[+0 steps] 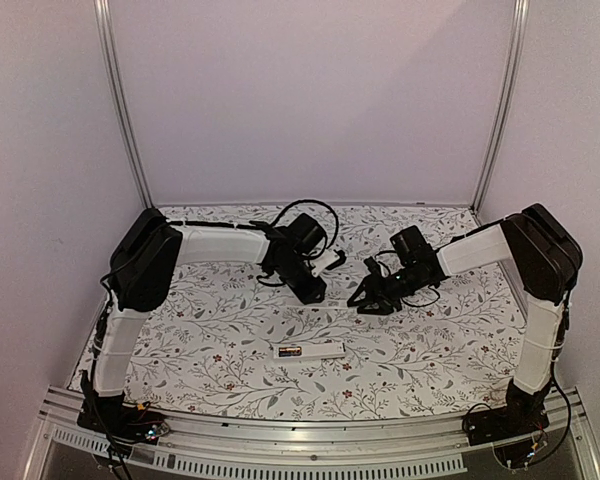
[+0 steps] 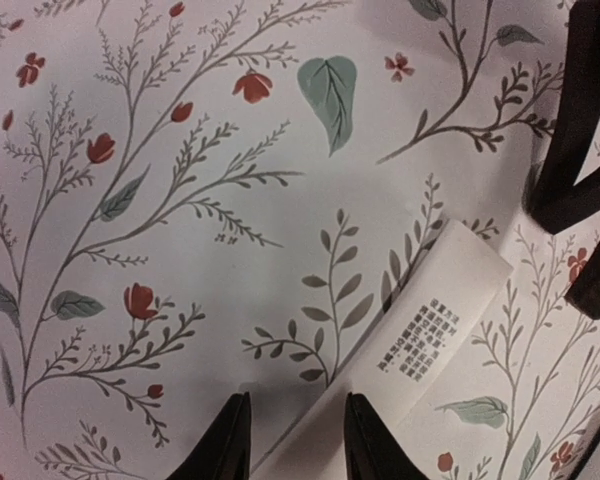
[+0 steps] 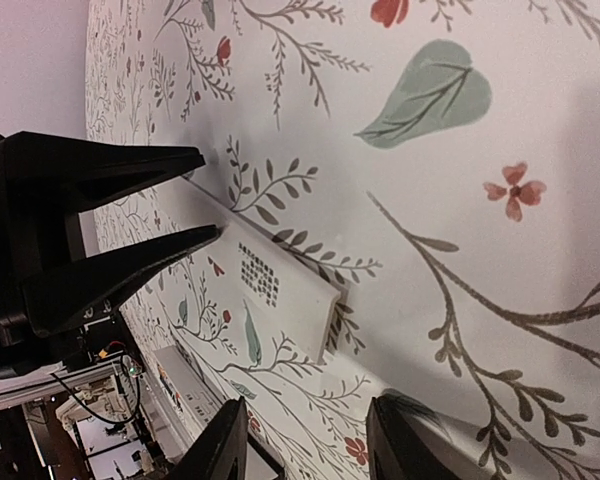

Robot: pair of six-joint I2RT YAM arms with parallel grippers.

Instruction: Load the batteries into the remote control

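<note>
A slim white piece (image 1: 334, 304) with a dotted grid, seemingly the remote or its cover, lies on the floral surface (image 2: 160, 260). My left gripper is over its far end from the right arm, fingertips apart as seen in the right wrist view (image 3: 275, 290). My right gripper hovers by the piece's other end, fingers apart with nothing between them. In the top view a white case (image 1: 315, 350) with a dark, orange-marked battery at its left end lies in front of both arms.
Both arms meet near the middle of the surface, close together. The front left and front right are clear. Walls (image 1: 310, 110) bound the back and sides.
</note>
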